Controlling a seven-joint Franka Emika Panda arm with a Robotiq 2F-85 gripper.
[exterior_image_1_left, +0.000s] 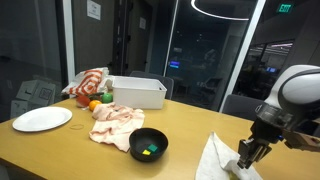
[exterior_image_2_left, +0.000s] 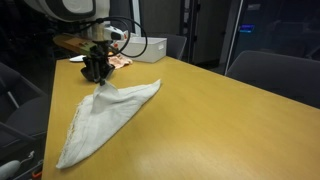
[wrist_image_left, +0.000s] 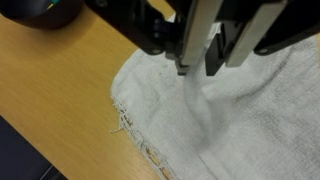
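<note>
A white towel (exterior_image_1_left: 213, 162) lies at the table's right side in the first exterior view, part of it folded over. In the second exterior view the towel (exterior_image_2_left: 103, 120) spreads along the near edge and rises to a peak under my gripper (exterior_image_2_left: 98, 80). My gripper (exterior_image_1_left: 250, 155) is low over it, pointing down. In the wrist view a raised ridge of the towel (wrist_image_left: 245, 110) runs up to the closely spaced fingertips of my gripper. Whether they still pinch the cloth is unclear. No blocks show on the towel.
A black bowl (exterior_image_1_left: 148, 145) with small coloured pieces stands left of the towel. Farther left are a pink cloth (exterior_image_1_left: 117, 125), a white plate (exterior_image_1_left: 42, 119), and a white bin (exterior_image_1_left: 139, 93) behind. In the second exterior view, the table's right side (exterior_image_2_left: 235, 125) is bare.
</note>
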